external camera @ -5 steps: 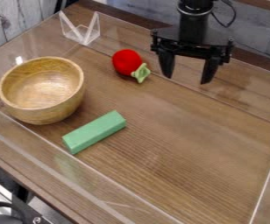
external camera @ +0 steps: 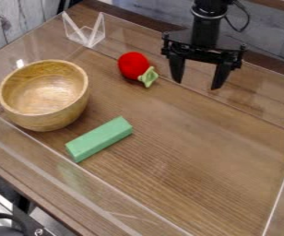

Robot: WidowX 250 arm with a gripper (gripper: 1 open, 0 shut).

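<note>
My black gripper (external camera: 201,64) hangs at the top centre-right, low over the wooden table, its two dark fingers spread apart with nothing visible between them. To its left lies a red round object with a pale green part (external camera: 135,65). A wooden bowl (external camera: 43,90) sits at the left, and a green block (external camera: 98,138) lies lower down, left of centre.
A clear plastic V-shaped object (external camera: 86,29) stands at the upper left. A grey wall (external camera: 266,41) runs behind the table. The centre and right of the tabletop (external camera: 207,166) are bare.
My gripper has shifted slightly to the right over the last second. The objects on the table look unmoved.
</note>
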